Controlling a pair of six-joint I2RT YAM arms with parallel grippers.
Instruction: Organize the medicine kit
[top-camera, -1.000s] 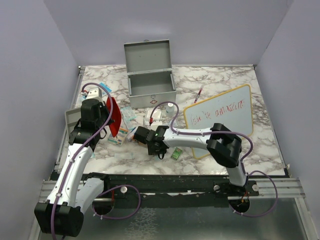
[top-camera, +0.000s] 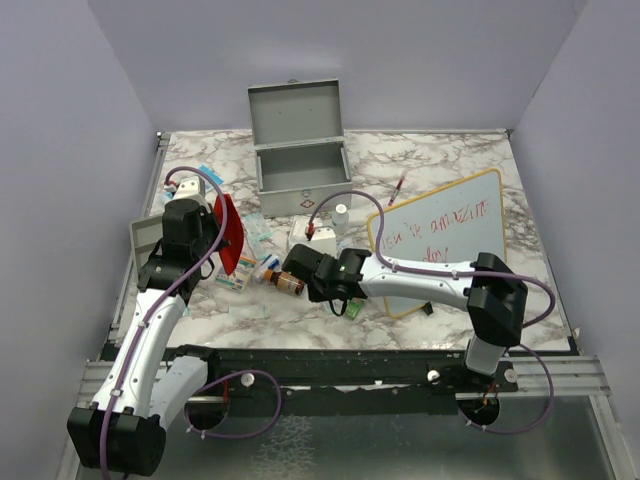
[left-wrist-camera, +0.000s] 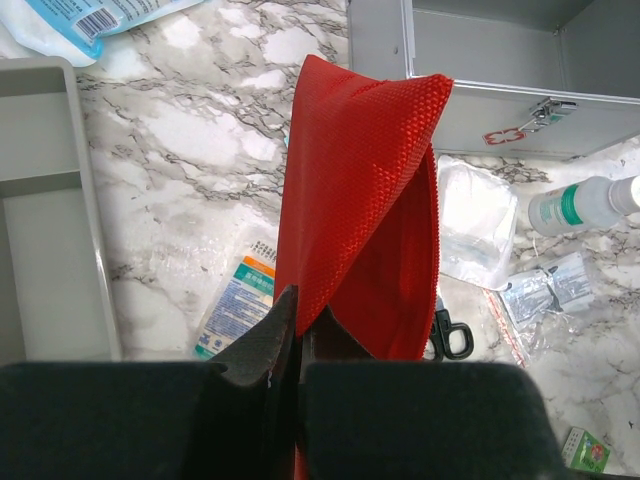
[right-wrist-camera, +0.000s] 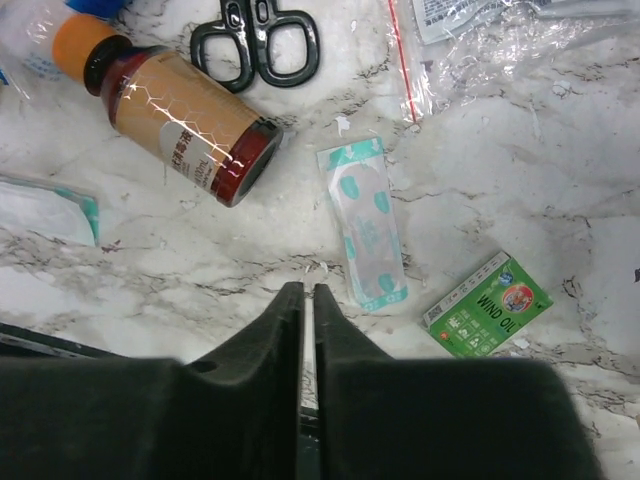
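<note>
My left gripper is shut on a red pouch (left-wrist-camera: 355, 180), held up above the table's left side. My right gripper points down over the front middle; its fingertips look close together with nothing seen between them. Below it lie a wrapped plaster (right-wrist-camera: 365, 220), a brown bottle (right-wrist-camera: 185, 125), black scissors (right-wrist-camera: 250, 45) and a green box (right-wrist-camera: 485, 305). The open metal case (top-camera: 303, 180) stands at the back, empty. A grey tray (left-wrist-camera: 45, 270) sits at the left. A white bottle (left-wrist-camera: 580, 205) and clear packets (left-wrist-camera: 545, 290) lie near the case.
A whiteboard (top-camera: 440, 220) with red writing covers much of the right side, with a pen (top-camera: 397, 188) beside it. A blue-white bag (left-wrist-camera: 90, 20) lies at the back left. Bare marble shows at the front left and back right.
My right arm has shifted toward the viewer's right and risen, uncovering more of the brown bottle in the top view. The left arm and red pouch look unchanged.
</note>
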